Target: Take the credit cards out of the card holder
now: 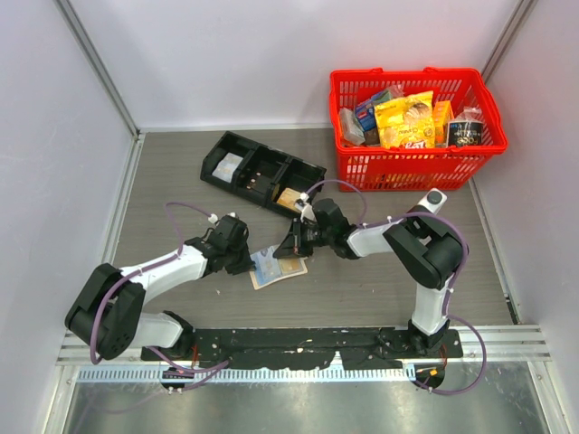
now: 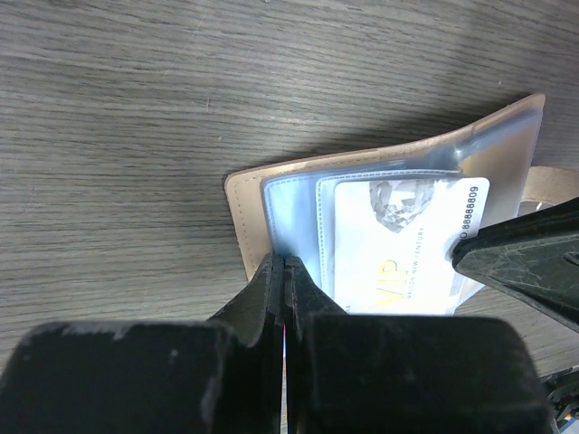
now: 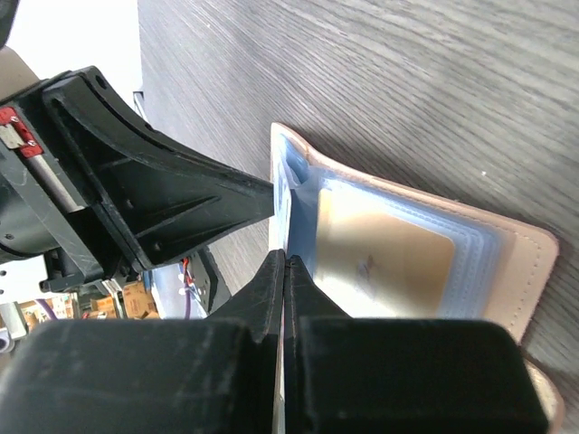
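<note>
An open card holder (image 1: 278, 278) with tan cover and blue clear sleeves lies on the table between my grippers. In the left wrist view a white VIP card (image 2: 389, 249) shows in a sleeve. My left gripper is shut at the holder's left edge; whether it pinches anything thin cannot be told. My right gripper is shut over the holder; in its wrist view a thin sleeve edge stands at its fingertips, and I cannot tell if it is held. A gold card (image 3: 380, 253) shows under clear plastic there.
A black compartment tray (image 1: 237, 190) lies behind the holder. A red basket (image 1: 393, 163) full of packaged goods stands at the back right. The table's front and far right are mostly clear.
</note>
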